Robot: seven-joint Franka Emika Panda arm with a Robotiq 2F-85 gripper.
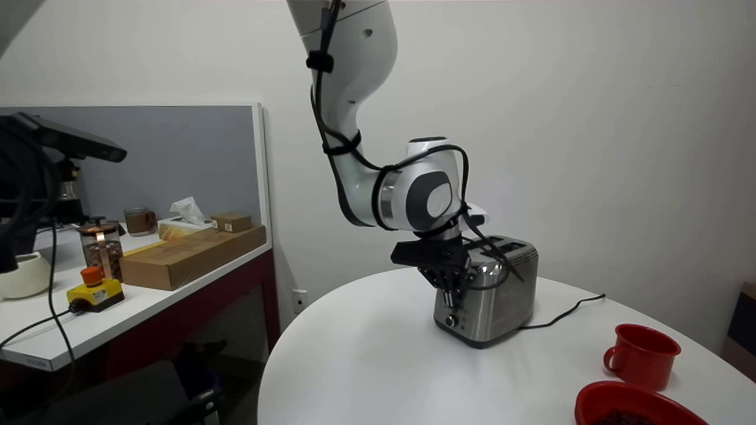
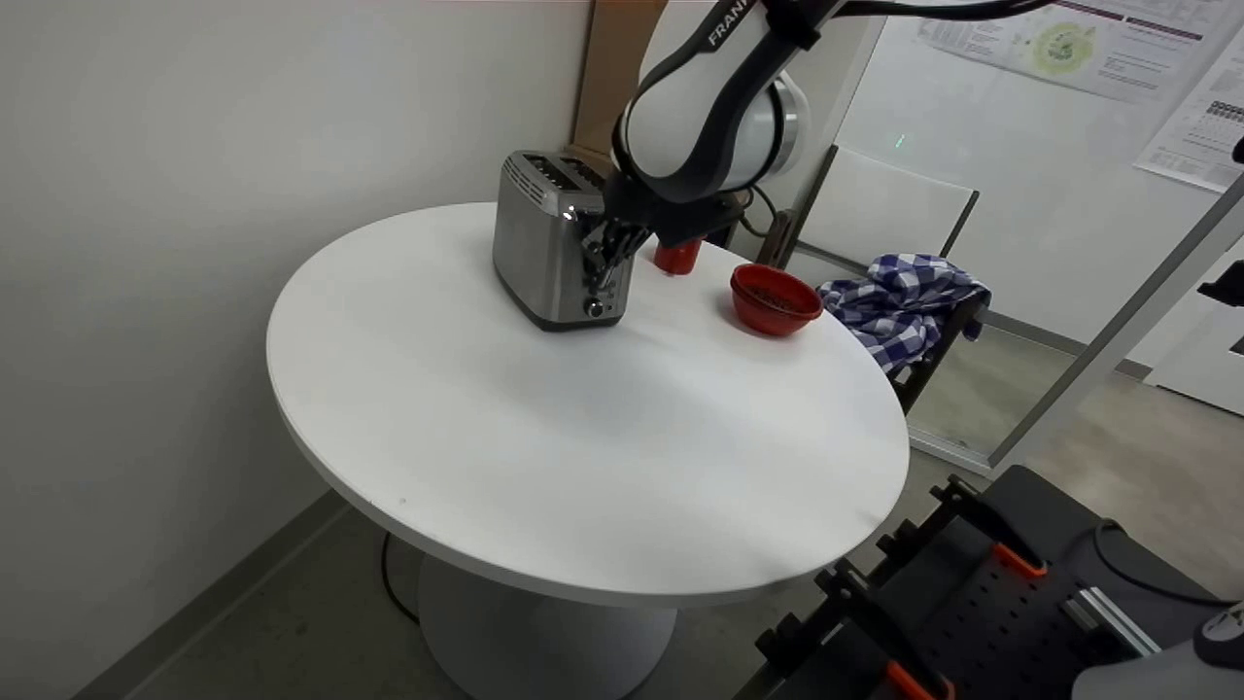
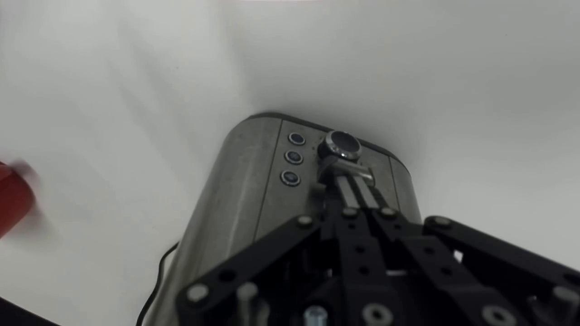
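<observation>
A silver toaster (image 1: 501, 297) stands upright on the round white table (image 2: 560, 443). My gripper (image 1: 449, 300) points down along the toaster's control end, its fingers shut with nothing seen between them. In the wrist view the fingers (image 3: 348, 193) reach the toaster's lever (image 3: 356, 170), just above the dark round knob (image 3: 345, 144), and appear to touch it. Three small buttons (image 3: 293, 157) sit in a row beside the lever. The gripper's body hides part of the toaster's control end. In the second exterior view the gripper (image 2: 598, 278) overlaps that same end.
A red mug (image 1: 641, 355) and a red bowl (image 2: 776, 299) with dark contents stand near the table's edge, apart from the toaster. The toaster's black cord (image 1: 567, 314) lies on the table. A wide stretch of tabletop in front is clear.
</observation>
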